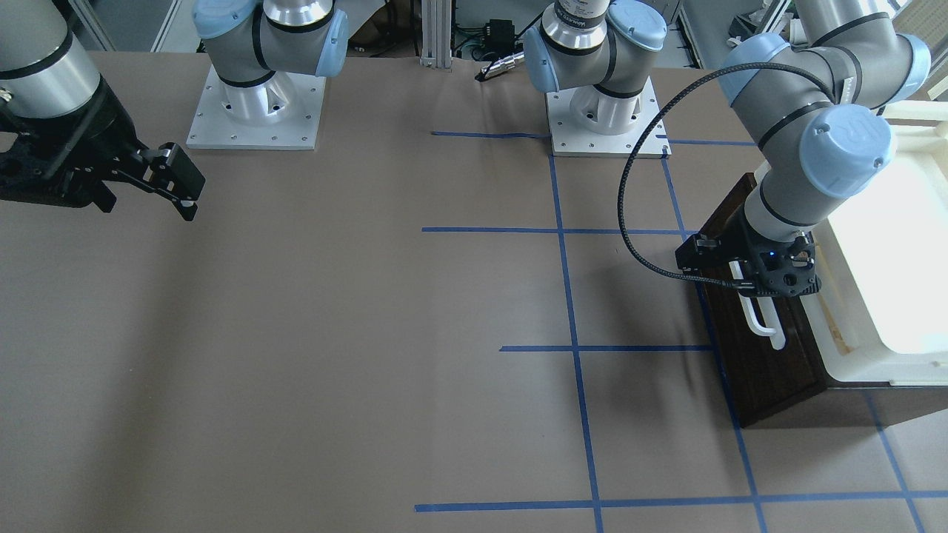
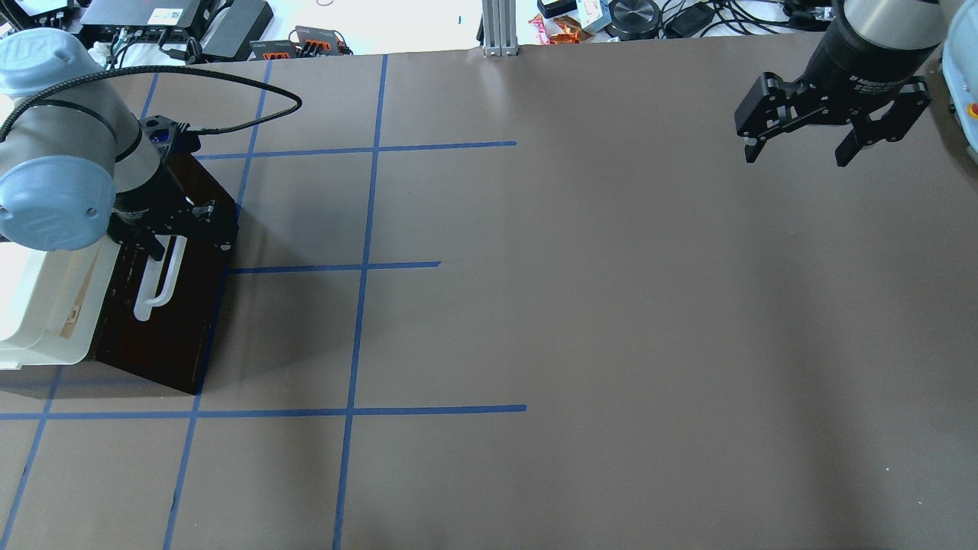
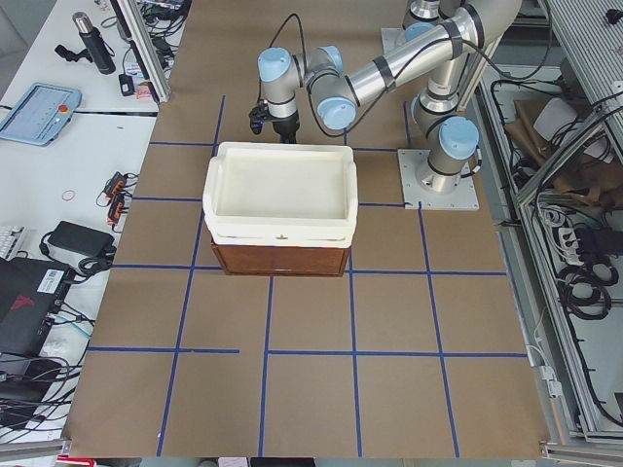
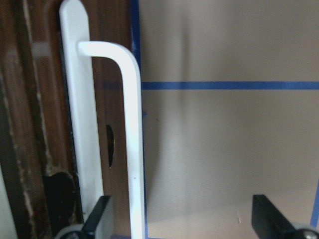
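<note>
A dark wooden box (image 1: 773, 373) with a white bin (image 1: 898, 257) on top stands on the taped table; in the left view the bin (image 3: 279, 190) faces up, empty. A white handle (image 4: 132, 129) is on the box's dark side, also visible in the top view (image 2: 147, 293). My gripper is just above that side at the handle's end, its fingers wide open, one beside the white handle and the other over bare table, nothing held between them.
Another black gripper (image 2: 830, 128) hangs at the opposite side. The two arms (image 1: 604, 115) stand on white plates at the back. The table's middle (image 2: 568, 275) is clear, marked only with blue tape.
</note>
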